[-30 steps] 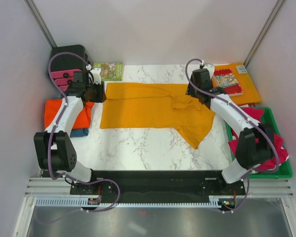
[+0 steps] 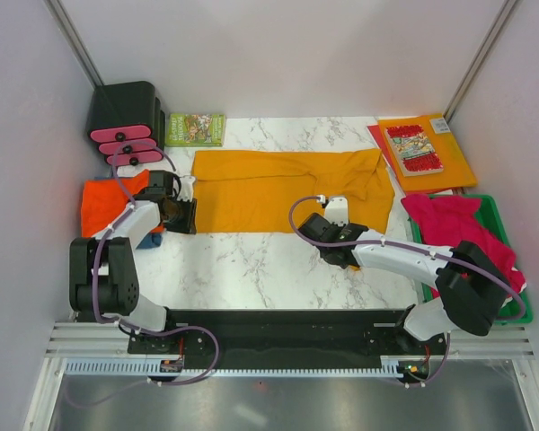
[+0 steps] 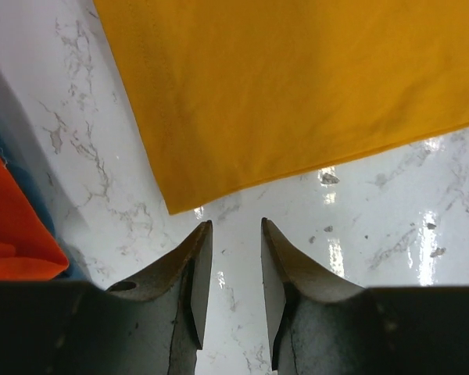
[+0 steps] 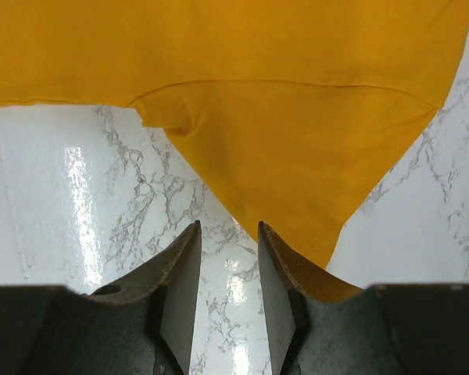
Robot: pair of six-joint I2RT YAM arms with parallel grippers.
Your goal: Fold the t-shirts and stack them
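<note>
An orange-yellow t shirt (image 2: 251, 202) lies on the marble table, its far part folded over in a strip and one sleeve (image 4: 297, 180) pointing toward the front at the right. My left gripper is open just off the shirt's near left corner (image 3: 176, 199), nothing between its fingers. Beside the sleeve's tip hovers my right gripper, also open and empty; its right finger (image 4: 277, 273) overlaps the sleeve end in the right wrist view. Folded orange and blue shirts (image 2: 94, 206) are stacked at the left edge, partly behind the left arm.
A green basket (image 2: 490, 215) with red cloth stands at the right. Behind are a black and pink drawer unit (image 2: 126, 126), a green book (image 2: 196, 130), and a red book (image 2: 413, 149) on an orange folder. The table's front middle is bare.
My right gripper has come from the shirt's far right side toward the front, down to the sleeve. My left gripper has moved frontward to the near left corner. The shirt looks unchanged.
</note>
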